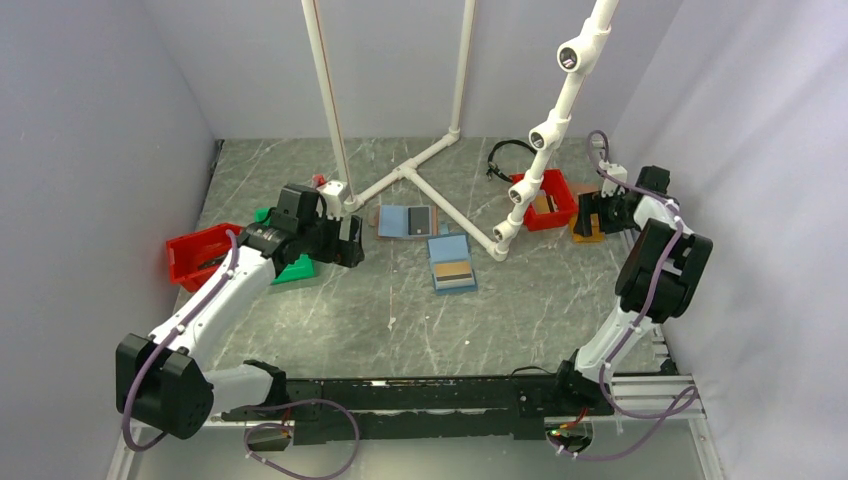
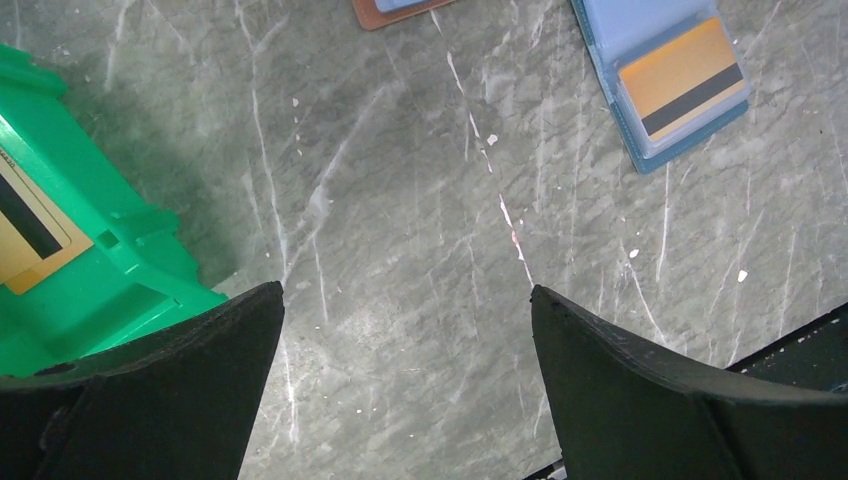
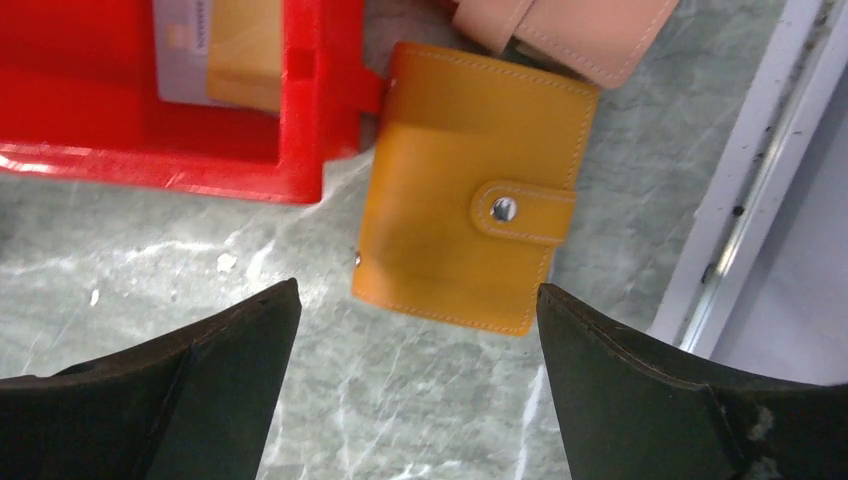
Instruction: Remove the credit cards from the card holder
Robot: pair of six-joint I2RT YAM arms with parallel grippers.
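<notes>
An open blue card holder [image 1: 449, 250] with a tan card [image 2: 690, 60] in a clear sleeve lies mid-table; another open holder [image 1: 394, 219] with a dark card lies behind it. A closed mustard holder [image 3: 440, 170] with a snap strap lies beside the red bin, below my open right gripper, with nothing between its fingers. A pink-tan holder [image 3: 590, 25] lies beyond it. My left gripper is open and empty over bare table, right of the green tray [image 2: 130, 250], which holds a tan card [image 2: 25, 230].
A red bin [image 1: 195, 250] sits far left, another [image 3: 300, 150] at back right. White pipes [image 1: 450, 210] cross the back of the table, with a black cable near them. A metal rail [image 3: 730, 210] borders the right side. The front middle is clear.
</notes>
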